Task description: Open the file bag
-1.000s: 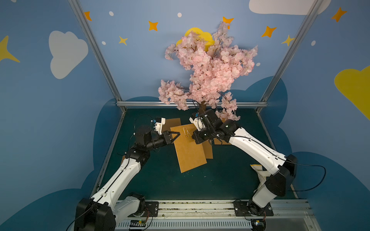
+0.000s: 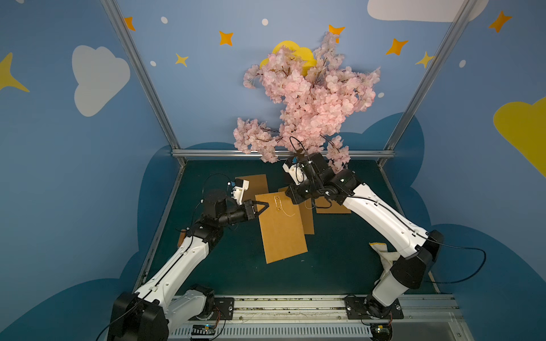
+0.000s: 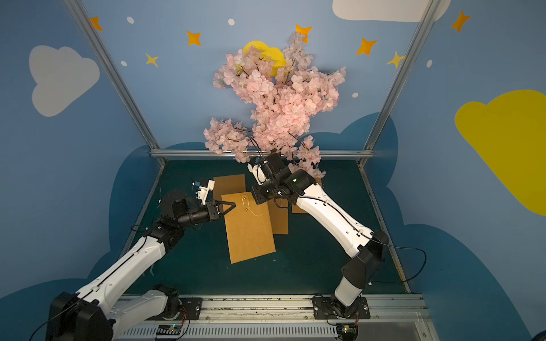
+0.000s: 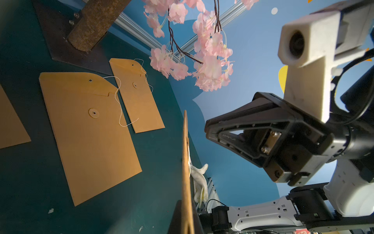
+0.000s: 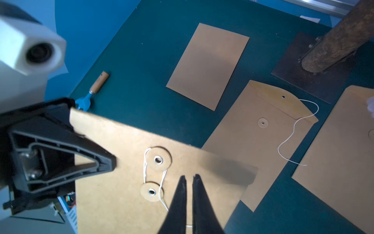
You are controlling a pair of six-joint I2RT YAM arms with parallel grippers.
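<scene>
A kraft file bag (image 2: 282, 230) is held up by my left gripper (image 2: 263, 207), shut on its side edge; the wrist view sees it edge-on. Its two button discs (image 5: 159, 159), wound with white string (image 5: 164, 175), face the right wrist camera. My right gripper (image 2: 294, 194) is just beside the bag's upper right part, near the string; in the left wrist view its black fingers (image 4: 226, 132) point at the bag. Whether it is open is hard to tell from these views.
Several other envelopes (image 4: 89, 144) lie on the green table (image 5: 136, 70). A tree trunk (image 5: 331, 42) on a dark plate stands at the back, blossoms hanging above. A white cloth (image 2: 386, 255) lies front right, a blue-headed tool (image 5: 85, 102) at the side.
The left gripper and bag have shifted slightly down and toward me. The right gripper has risen and moved toward the back.
</scene>
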